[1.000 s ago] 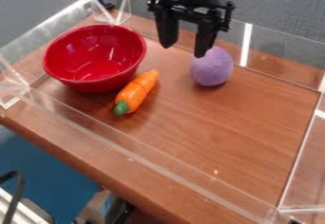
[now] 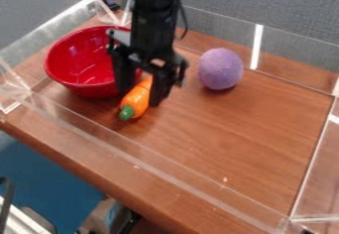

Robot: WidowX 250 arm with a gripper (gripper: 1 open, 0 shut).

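Note:
My black gripper (image 2: pixel 146 74), motion-blurred, hangs low over an orange carrot (image 2: pixel 135 102), its fingers apart on either side of the carrot's upper part, which they partly hide. Whether they touch the carrot is unclear. A red bowl (image 2: pixel 71 64) sits just left of the gripper, partly behind it. A purple round object (image 2: pixel 220 69) rests to the right, apart from the gripper.
The wooden table (image 2: pixel 219 159) is bare across its front and right. Clear low walls run round the work area, with the back one behind the bowl and purple object.
My gripper has moved down and toward the camera, leftward from above the back of the table to over the carrot. The bowl, carrot and purple object appear unmoved.

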